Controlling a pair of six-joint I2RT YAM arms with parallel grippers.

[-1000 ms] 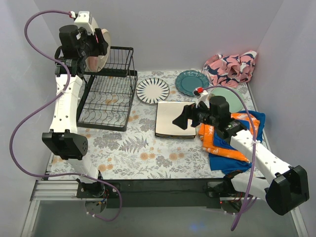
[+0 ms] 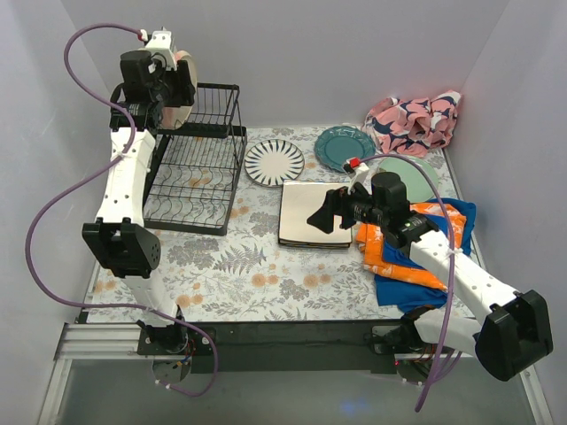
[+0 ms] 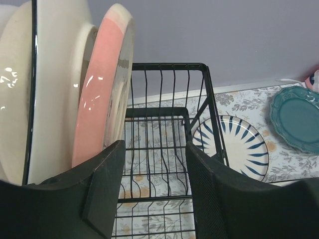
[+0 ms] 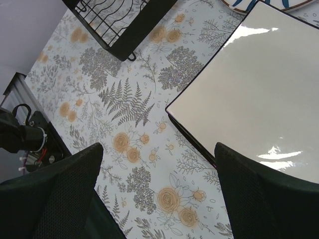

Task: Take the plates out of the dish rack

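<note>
On the upper tier of the black dish rack (image 2: 226, 181) stand several plates on edge, partly hidden by my left arm. In the left wrist view these include a pink-rimmed plate (image 3: 97, 84) and a white plate with a black rim (image 3: 57, 94). My left gripper is open beside the pink-rimmed plate; its left finger overlaps that plate's lower edge in the view, and the gap shows only rack wires. On the table lie a striped plate (image 2: 274, 163), a teal plate (image 2: 345, 148) and a pale green plate (image 2: 409, 180). My right gripper is open and empty above a white square plate (image 4: 254, 94).
Orange cloth (image 2: 386, 263) and blue cloth (image 2: 403, 295) lie at the right, partly beneath my right arm. A pink patterned cloth (image 2: 415, 124) is bunched in the back right corner. The front middle of the flowered table (image 2: 266, 292) is bare.
My left arm has shifted slightly to the right, its gripper staying by the upper-tier plates. The right arm has barely moved. The plates on the table are where they were.
</note>
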